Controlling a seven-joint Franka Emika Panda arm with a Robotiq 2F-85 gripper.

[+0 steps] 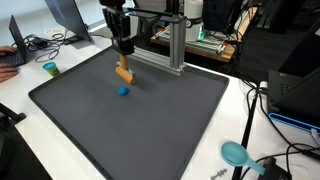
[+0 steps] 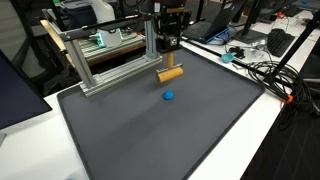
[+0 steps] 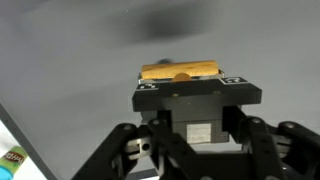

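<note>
A wooden mallet (image 1: 124,73) hangs head-down from my gripper (image 1: 123,48), just above the dark table, its head lying roughly level. In exterior view 2, the orange-brown mallet head (image 2: 170,73) is below the gripper, with part of the handle showing above it. From the wrist, the mallet head (image 3: 180,70) lies crosswise beyond the black fingers (image 3: 150,90), which close around the handle. A small blue round object (image 1: 123,91) rests on the table a little in front of the mallet. The head does not touch the table.
A metal frame (image 2: 125,72) stands beside the mallet along the table's edge. A green cup (image 1: 51,69) sits off the dark table's far left corner. The near part of the grey-black tabletop (image 1: 150,135) is bare.
</note>
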